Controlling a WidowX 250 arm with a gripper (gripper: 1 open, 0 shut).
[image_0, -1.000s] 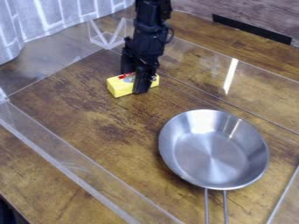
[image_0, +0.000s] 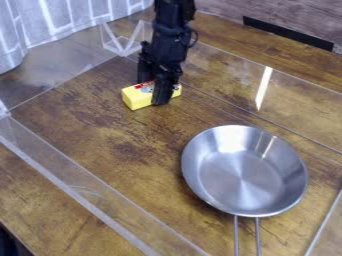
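A yellow block (image_0: 136, 97) with a red and white label lies on the wooden table toward the upper middle. My dark gripper (image_0: 156, 88) comes down over it from above, its fingers around the block, shut on it. The arm hides part of the block's top.
A steel pan (image_0: 243, 165) sits at the lower right, its handle pointing toward the near edge. Clear plastic borders (image_0: 74, 180) run along the left and near side. A white curtain (image_0: 47, 20) hangs at the upper left. The lower-left middle of the table is clear.
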